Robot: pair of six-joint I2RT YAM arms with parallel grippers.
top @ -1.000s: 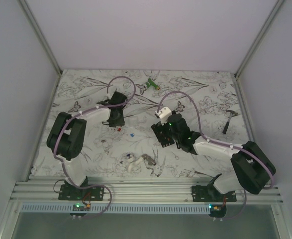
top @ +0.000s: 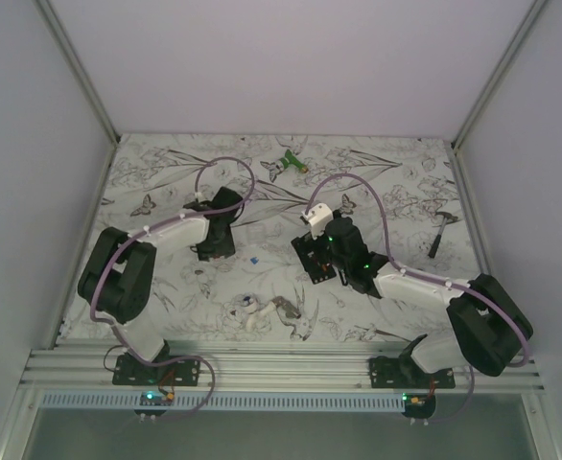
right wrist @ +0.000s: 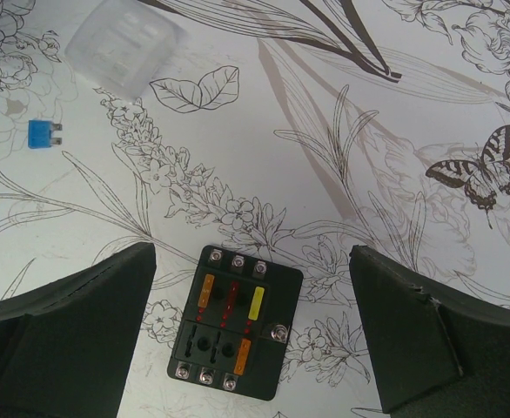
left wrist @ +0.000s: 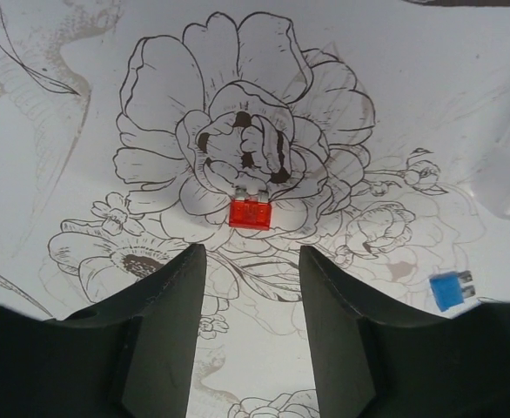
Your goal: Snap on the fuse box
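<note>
The black fuse box (right wrist: 275, 351) lies on the table beneath my right gripper, with orange, red and yellow fuses and some bare slots; my right gripper is open above it. A red fuse (left wrist: 250, 215) lies loose on the patterned sheet, just beyond the fingertips of my left gripper, which is partly open with nothing between its fingers. A blue fuse (left wrist: 446, 290) lies to the right in the left wrist view and at the upper left in the right wrist view. A translucent plastic cover (right wrist: 123, 48) lies beyond the blue fuse.
A green tool (top: 291, 161) lies at the back centre, a hammer (top: 442, 222) at the right edge, and some white and grey items (top: 267, 311) near the front centre. The back of the table is mostly clear.
My left arm has shifted slightly toward the front and left, coming over the red fuse, which is now hidden in the top view. My right arm has barely moved.
</note>
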